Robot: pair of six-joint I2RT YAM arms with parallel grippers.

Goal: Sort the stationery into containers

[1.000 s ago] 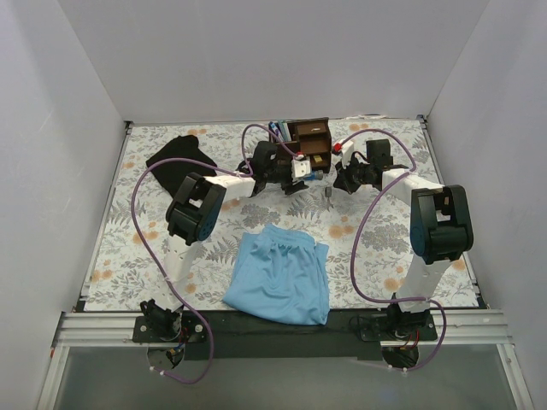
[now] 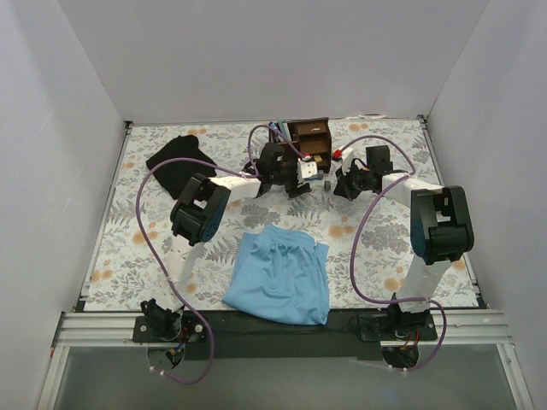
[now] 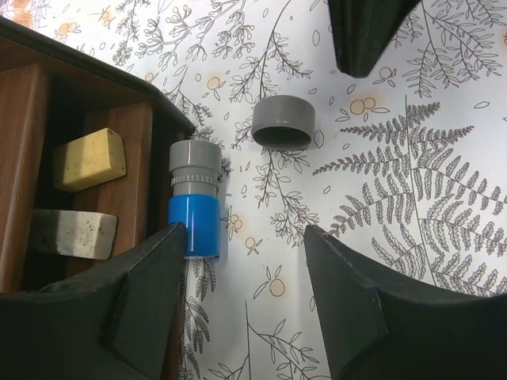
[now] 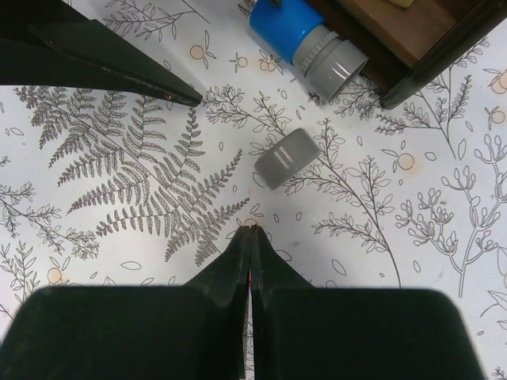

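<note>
A blue glue stick with a grey end lies along the side of the dark wooden organizer. Spread apart, the fingers of my left gripper have the glue stick in the gap, close to the left finger and not gripped from both sides. A loose grey cap rests on the patterned cloth beyond the stick's grey end. My right gripper is shut, nothing visible between its tips, with the cap just ahead of them.
Inside the organizer's compartments are a yellow block and a whitish block. A black cloth bag lies at the left and a blue cloth at the front. Patterned cloth between them is bare.
My left gripper has shifted slightly to the right. The right arm has lowered a little toward the front.
</note>
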